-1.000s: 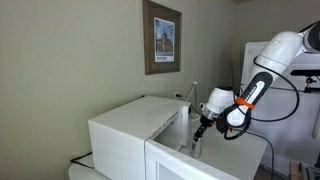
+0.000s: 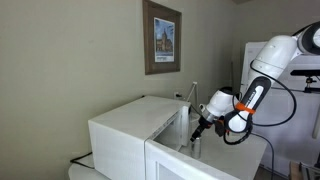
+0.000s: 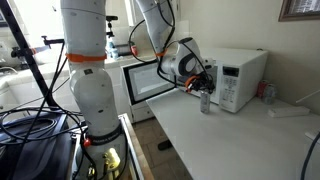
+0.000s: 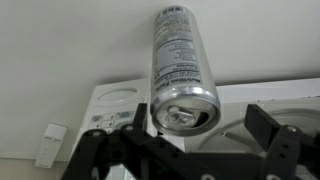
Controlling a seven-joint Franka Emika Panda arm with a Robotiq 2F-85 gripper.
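Observation:
A silver drink can (image 3: 205, 102) stands upright on the white table (image 3: 190, 135), in front of the microwave (image 3: 236, 76). My gripper (image 3: 203, 84) is just above the can, its fingers open. In the wrist view the can's (image 4: 180, 65) printed side and its top with the tab show large, in the gap between the dark fingers of the gripper. The left finger looks close to the can and a wider gap shows on the right; contact cannot be made out. Exterior view 1 has the can (image 2: 196, 147) partly behind the microwave door.
The white microwave (image 2: 130, 130) has its door (image 2: 185, 165) swung open, close to the can and arm. Drink cans (image 3: 266, 92) stand beyond it by the wall. Toward the front, the table is clear.
The arm's upper links and wrist have shifted slightly since about a second ago. The can and the microwave door stay where they were.

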